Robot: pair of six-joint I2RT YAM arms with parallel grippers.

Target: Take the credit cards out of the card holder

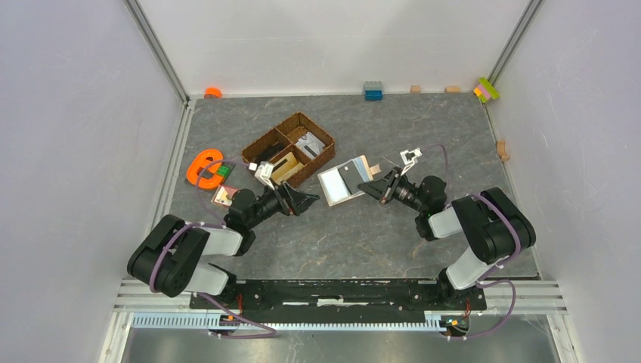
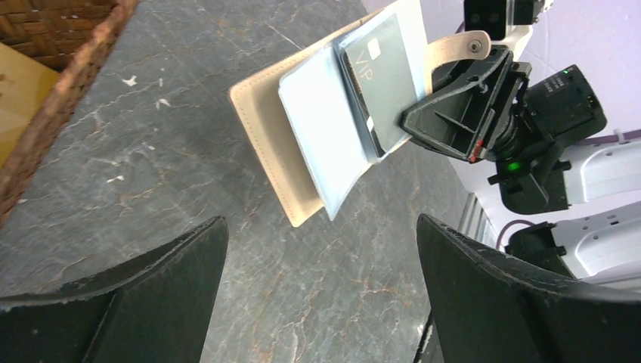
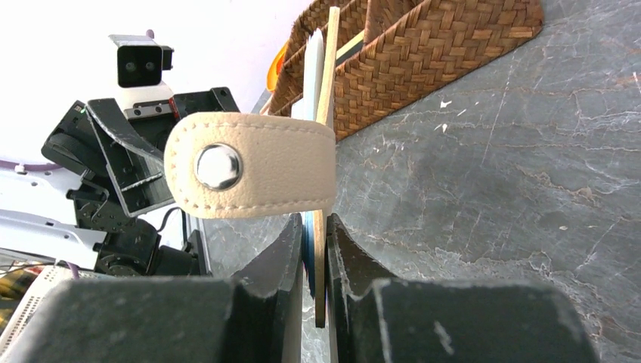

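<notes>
A beige card holder [image 1: 333, 198] with a snap strap [image 3: 253, 165] is held up off the table at its strap side by my right gripper [image 1: 369, 190], shut on it. Out of its open side stick a white card [image 2: 321, 125] and a light blue card, and a dark grey card marked VIP [image 2: 382, 79] lies over them. In the right wrist view the holder and cards stand edge-on between the fingers. To the left of the holder, apart from it, my left gripper is open and nothing sits between its fingers.
Behind the left arm stands a woven basket [image 1: 329, 155] with compartments, holding several cards. An orange ring-like piece [image 1: 195, 171] with a green block [image 1: 223, 171] lies far left. Table space in front is clear.
</notes>
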